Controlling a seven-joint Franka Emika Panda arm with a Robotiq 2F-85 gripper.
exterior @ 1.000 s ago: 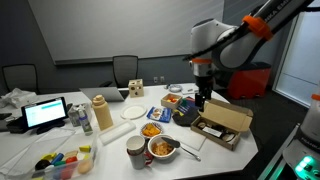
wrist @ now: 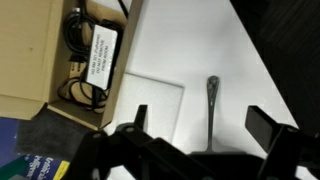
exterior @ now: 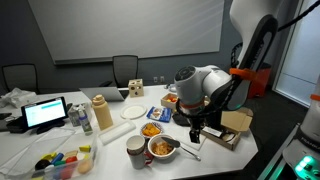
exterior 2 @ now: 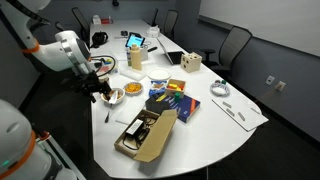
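In the wrist view my gripper stands open, with its two black fingers well apart and nothing between their tips. A dark, slim utensil handle (wrist: 212,95) lies on the white table, seen between and beyond the fingers. Its lower end is hidden near the bottom of that view. In exterior view 1 my gripper (exterior: 205,130) hangs low, near the open cardboard box (exterior: 240,122) and to the right of a bowl of food (exterior: 161,149). A black adapter with a white label (wrist: 101,55) lies in that box.
A pale square sheet (wrist: 150,100) lies beside the box. Exterior view 1 also has a grey mug (exterior: 136,152), a clear bin (exterior: 70,162) and a tan bottle (exterior: 102,113). Bare table (exterior 2: 205,150) stretches right of the box in exterior view 2.
The arm has come down toward the table and moved nearer the camera and to the left. The objects on the table look unmoved.
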